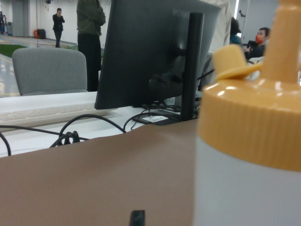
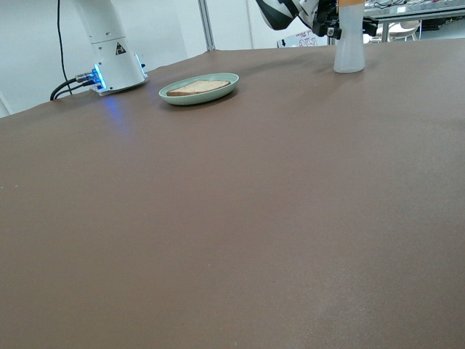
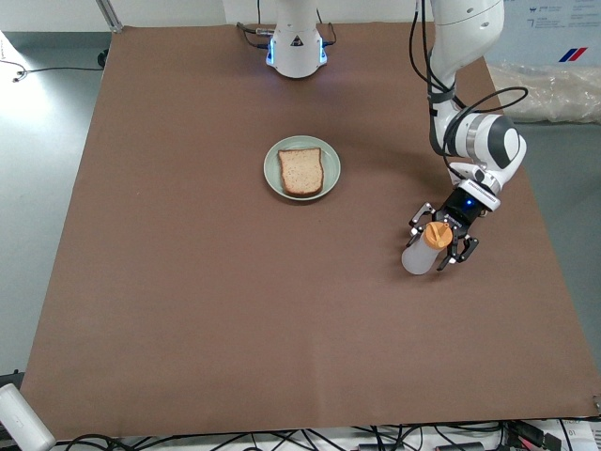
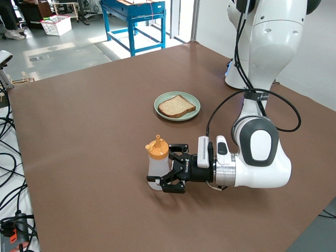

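A squeeze bottle (image 3: pixel 421 254) with an orange cap and translucent body stands upright on the brown table, right of the middle in the left camera view. My gripper (image 4: pixel 160 170) is lowered around it, one finger each side, open as far as shows; whether the fingers touch it is unclear. In the wrist view the bottle (image 1: pixel 247 183) fills the right side, close up. A pale green plate (image 3: pixel 273 169) holds a slice of bread (image 3: pixel 300 171) toward the back middle.
My white arm base (image 3: pixel 296 52) stands at the back edge. Cables run beyond the front edge (image 3: pixel 300 437). The middle and front of the table (image 3: pixel 207 310) are clear.
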